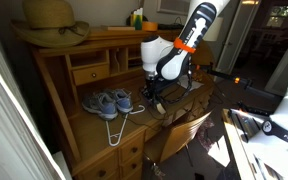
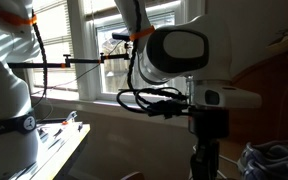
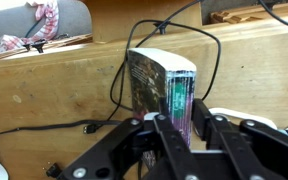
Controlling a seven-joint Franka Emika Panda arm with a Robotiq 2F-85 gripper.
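Note:
A small book (image 3: 149, 80) with a grey patterned cover and a colourful spine lies over the front of the wooden desk in the wrist view. My gripper is shut on the book's near end, its dark fingers on either side of the spine. In exterior view 1 the gripper (image 1: 157, 99) is low over the right part of the desktop, and its fingertips are hard to make out there. Exterior view 2 shows the white arm (image 2: 189, 55) from close by, with the gripped end out of sight.
Black cables (image 3: 217, 65) loop round the book. Left of the gripper, blue-grey shoes (image 1: 106, 102) and a white hanger (image 1: 114, 132) lie on the desktop (image 1: 89, 130). A drawer or panel (image 1: 184, 131) juts out at the desk's front right. A straw hat (image 1: 54, 22) rests on top.

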